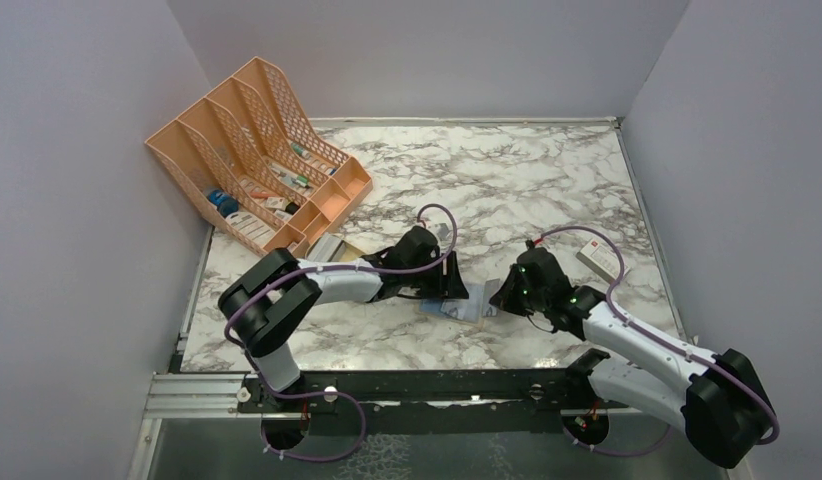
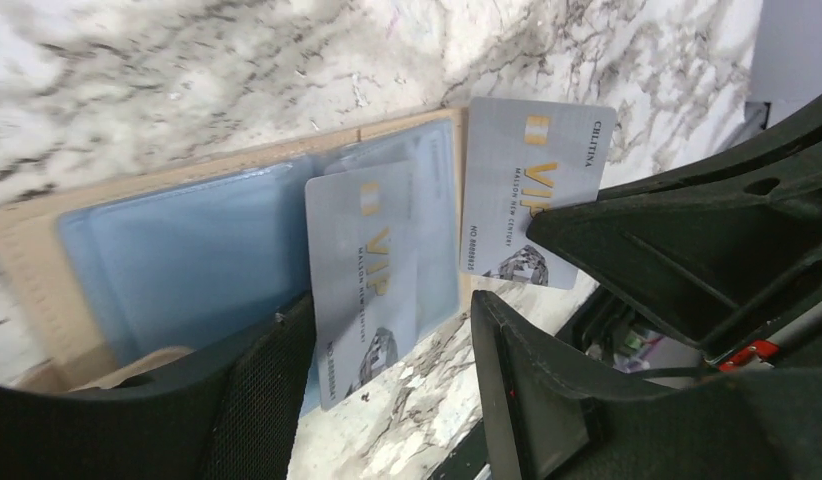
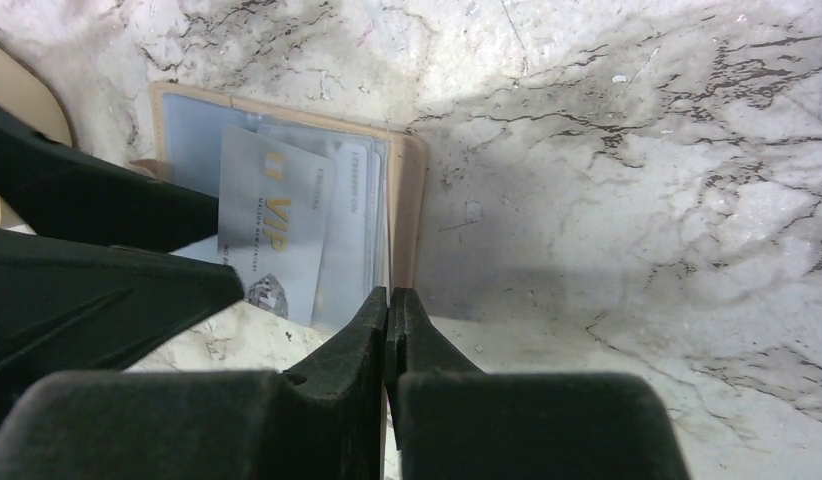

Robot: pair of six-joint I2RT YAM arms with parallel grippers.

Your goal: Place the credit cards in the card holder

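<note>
The card holder (image 2: 407,150) lies on the marble table, tan-edged with blue, clear-covered pockets. A silver VIP card (image 2: 359,290) rests across its pockets, tilted against the holder's edges; whether any part of it is inside a pocket I cannot tell. My left gripper is open over the holder, its two fingers on either side of this card. A second silver VIP card (image 2: 537,170) stands beside the holder's right edge, its lower part between the tips of my right gripper, which is shut on it. From the right wrist it shows edge-on, as a thin line.
A peach organizer (image 1: 257,160) with bottles and tubes stands at the back left. A small white box (image 1: 599,258) lies at the right. The table's back middle is clear. Both arms sit close together around the holder.
</note>
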